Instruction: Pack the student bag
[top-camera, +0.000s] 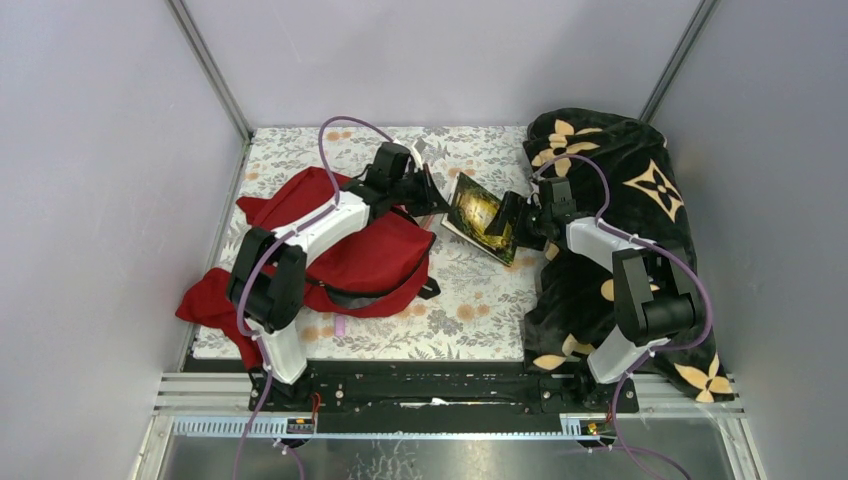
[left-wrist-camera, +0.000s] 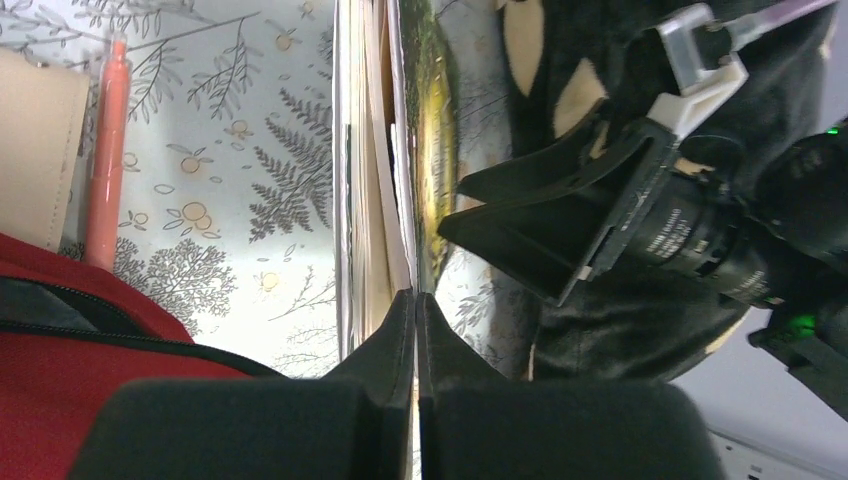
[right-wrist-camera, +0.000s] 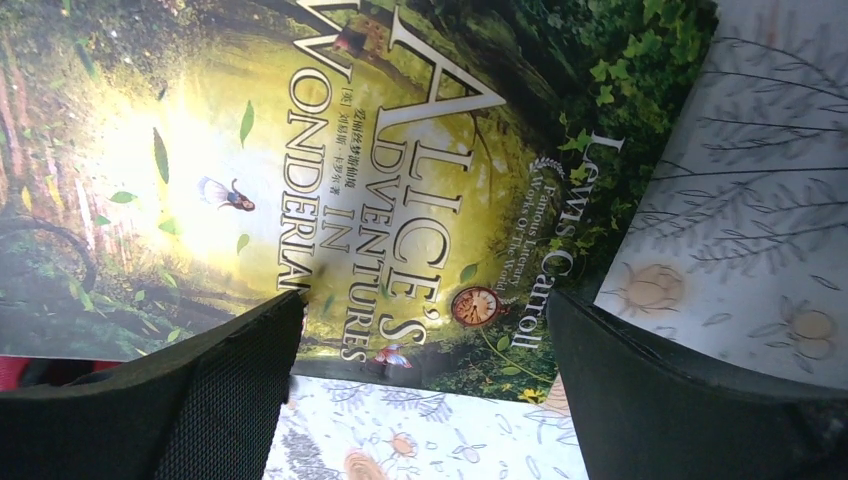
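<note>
An Alice's Adventures in Wonderland book (top-camera: 470, 210) (right-wrist-camera: 420, 200) lies tilted at the table's middle, its page edge (left-wrist-camera: 365, 200) facing my left gripper. The left gripper (top-camera: 436, 206) is shut at that edge; whether anything thin is between its tips is unclear. My right gripper (top-camera: 510, 225) is open over the book's cover. The red bag (top-camera: 365, 265) (left-wrist-camera: 110, 410) lies open-zipped on the left, partly under the left arm.
An orange pen (left-wrist-camera: 105, 190) and a beige item (left-wrist-camera: 35, 140) lie beside the bag. A black patterned blanket (top-camera: 655, 190) covers the right side. The table (top-camera: 480, 310) is clear near the front.
</note>
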